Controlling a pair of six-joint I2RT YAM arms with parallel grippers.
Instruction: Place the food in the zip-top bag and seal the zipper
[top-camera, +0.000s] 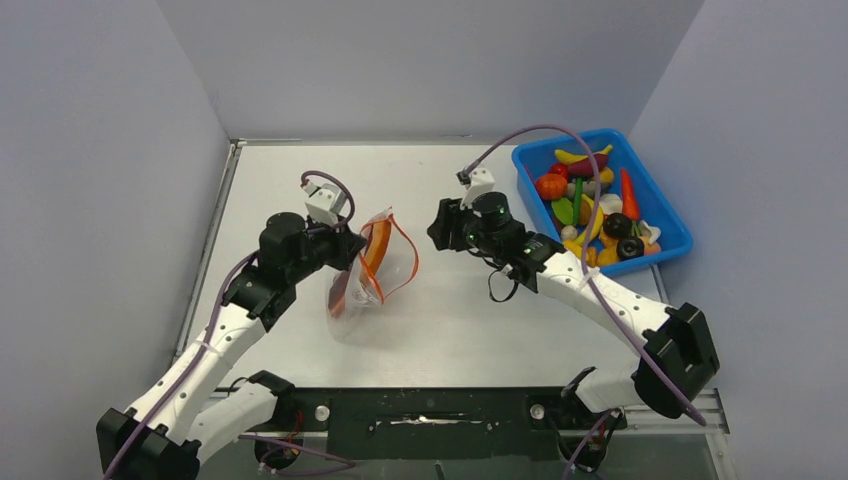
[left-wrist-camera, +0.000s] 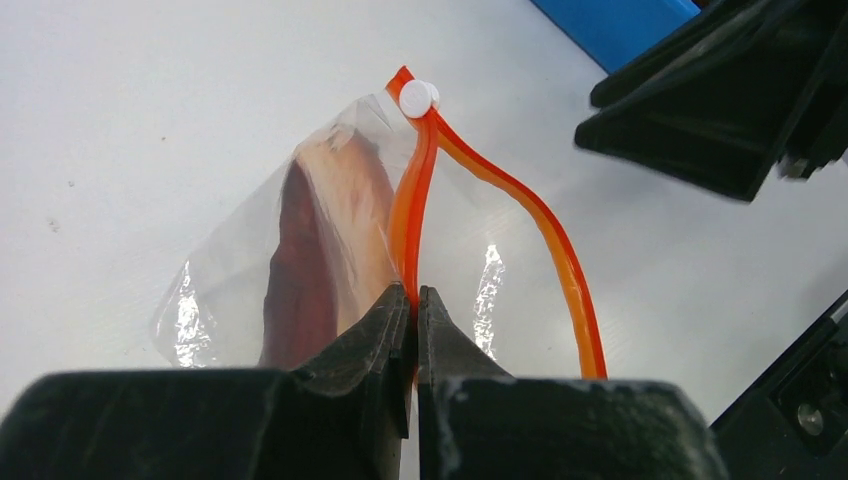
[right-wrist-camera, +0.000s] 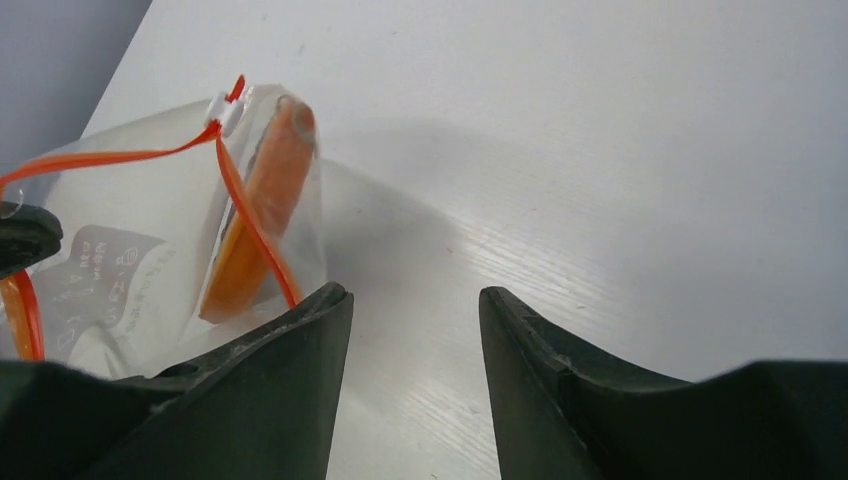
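Observation:
A clear zip bag (top-camera: 350, 298) with an orange zipper rim (left-wrist-camera: 560, 250) stands near the middle of the table, its mouth spread apart. Inside it show an orange-brown food piece and, in the left wrist view, a dark reddish one beside it. A white slider (left-wrist-camera: 418, 98) sits at one end of the zipper. My left gripper is shut on one side of the orange rim, which runs up from between its fingertips. To the bag's right, my right gripper stands open, apart from the bag, with nothing between its fingers.
A blue bin (top-camera: 680, 238) full of toy vegetables and fruit stands at the back right, beyond the right arm. The white table (top-camera: 470, 350) is bare in front of and behind the bag.

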